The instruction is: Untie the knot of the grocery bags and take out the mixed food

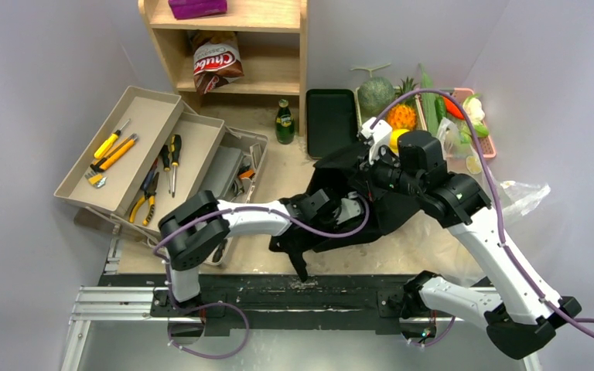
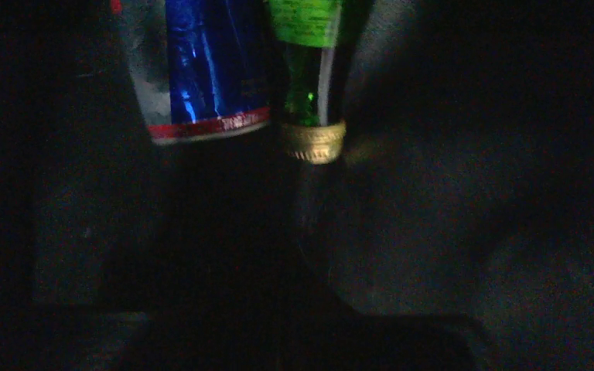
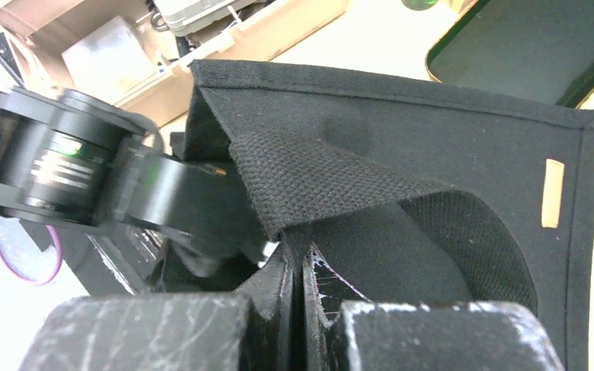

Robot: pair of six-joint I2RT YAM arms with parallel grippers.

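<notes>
The black grocery bag [image 1: 379, 216] lies open in the middle of the table. My left gripper [image 1: 340, 209] reaches inside it; its fingers are lost in darkness in the left wrist view, where a blue-and-silver can [image 2: 209, 69] and a green bottle with gold cap [image 2: 305, 93] lie ahead. My right gripper is shut on the bag's black fabric [image 3: 332, 178] near a folded strap, lifting that side. The top view shows the right arm above the bag's right part.
A toolbox [image 1: 116, 193] stands left, a green tray [image 1: 331, 116] and produce baskets [image 1: 486, 147] behind. A bottle [image 1: 285, 124] stands near the shelf [image 1: 247, 77]. A clear plastic bag [image 1: 522, 197] lies right.
</notes>
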